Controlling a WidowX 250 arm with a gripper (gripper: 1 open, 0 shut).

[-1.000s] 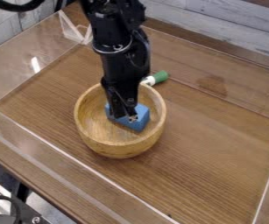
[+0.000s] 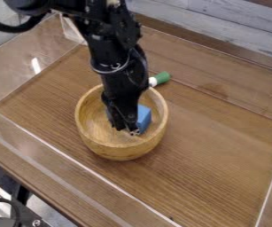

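Note:
The black gripper reaches down into a round wooden bowl at the centre of the camera view. A blue block lies in the bowl at the right of the fingertips, partly hidden by them. The gripper looks shut; whether anything is between its fingers is hard to see, and none shows clearly.
A small green and white object lies behind the bowl. The wooden table is clear to the right and left. Cables hang at the lower left corner, and a ledge runs along the back.
The gripper has moved down into the bowl, and its fingers now hide more of the blue block's left part.

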